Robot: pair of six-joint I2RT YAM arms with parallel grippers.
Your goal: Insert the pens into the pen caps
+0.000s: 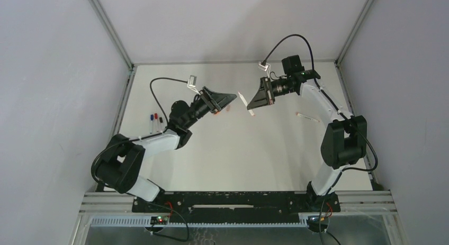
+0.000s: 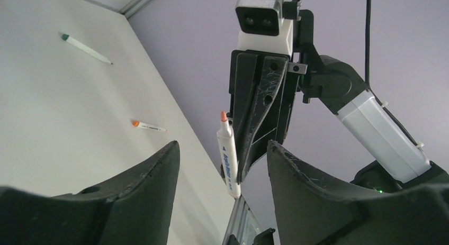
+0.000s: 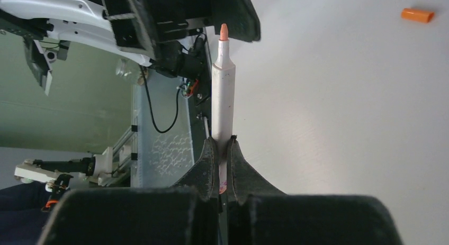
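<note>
A white pen with an orange tip (image 3: 222,97) (image 2: 227,155) stands upright in my right gripper (image 1: 249,106), whose fingers are shut on it. My left gripper (image 1: 233,97) faces it from the left, fingers apart with nothing between them; in the left wrist view the pen appears beyond the gap between them. An orange cap (image 3: 417,15) lies on the table, mostly hidden by the left gripper in the top view.
On the white table (image 1: 238,155) lie a green-tipped pen (image 2: 84,47) and an orange-ended pen (image 2: 151,126) to the right, and several markers (image 1: 156,123) at the left, beside the left arm. The front middle is clear.
</note>
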